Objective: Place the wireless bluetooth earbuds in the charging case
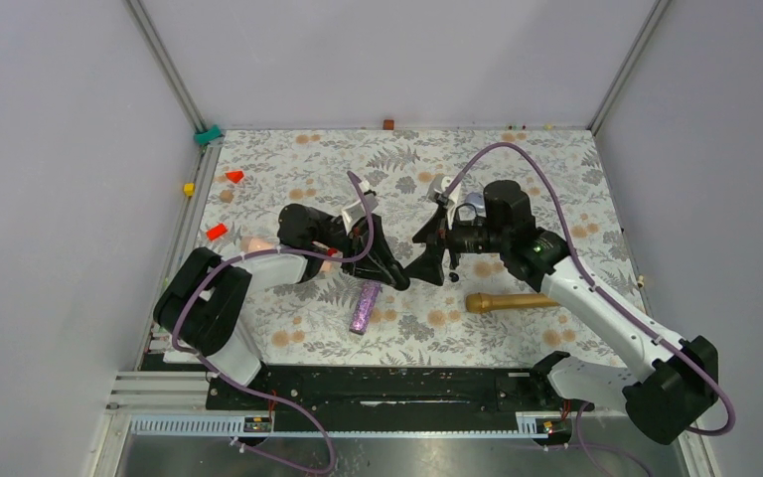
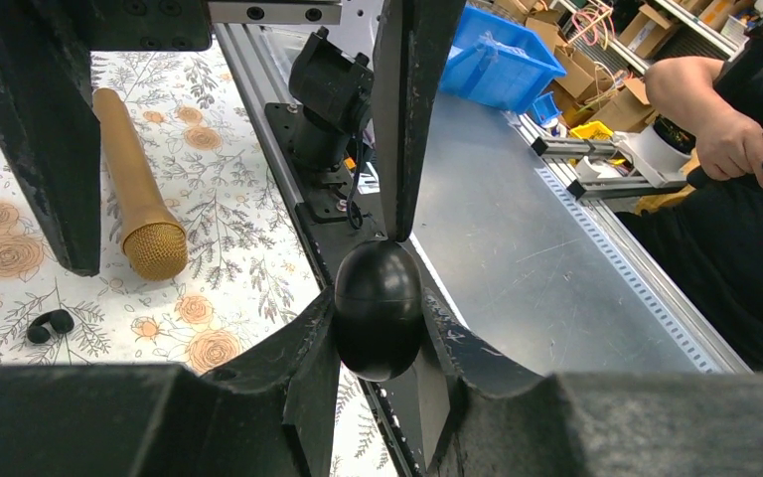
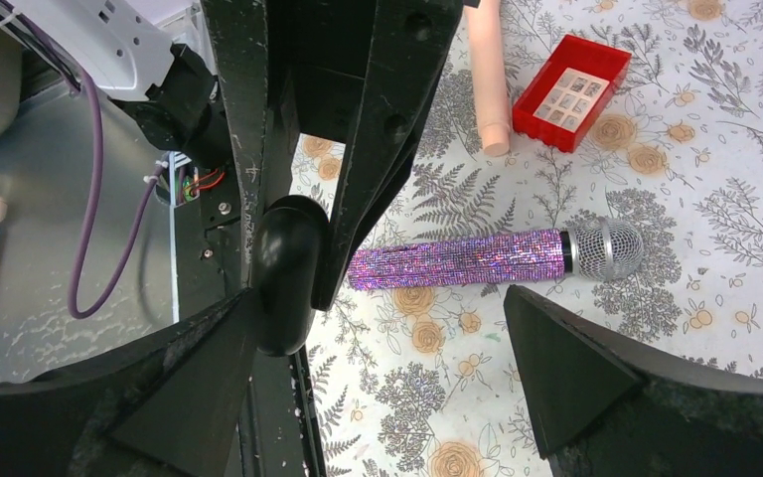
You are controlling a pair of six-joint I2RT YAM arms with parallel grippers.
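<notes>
A glossy black charging case (image 2: 378,333) is pinched in my left gripper (image 1: 395,279), raised off the table. A seam crosses it and its lid looks closed. From the right wrist view, the case (image 3: 286,273) stands between the left gripper's two fingers. My right gripper (image 1: 416,253) is open with nothing gripped; one fingertip is at the case's end, touching or nearly so, while the other is well away. A small black earbud (image 2: 50,325) lies on the patterned tabletop, also visible as a dark spot (image 1: 454,277) below the right gripper.
A gold microphone (image 1: 507,302) lies at the right, and a purple glitter microphone (image 3: 477,260) lies below the left gripper. Near it are a red tray (image 3: 573,91) and a peach-coloured stick (image 3: 490,79). The back of the table is mostly clear.
</notes>
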